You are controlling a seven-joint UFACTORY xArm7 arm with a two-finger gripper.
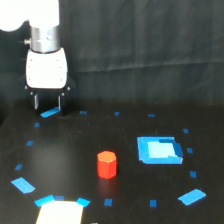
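Note:
My gripper (48,103) hangs at the far left, below the white arm end (46,68). Its dark fingers stand apart, and nothing shows between them. To the right and nearer the camera, a red block (107,164) stands alone on the black table. Farther right lies a shallow blue tray (143,150) with a white area inside. The pale, cream-coloured top of another object (60,212) shows at the bottom left, cut off by the frame's edge.
Several blue tape marks and strips lie across the black table, among them a strip (192,197) at the lower right and another strip (22,185) at the left. Bare table separates the red block from the tray. A dark curtain (140,50) closes off the back.

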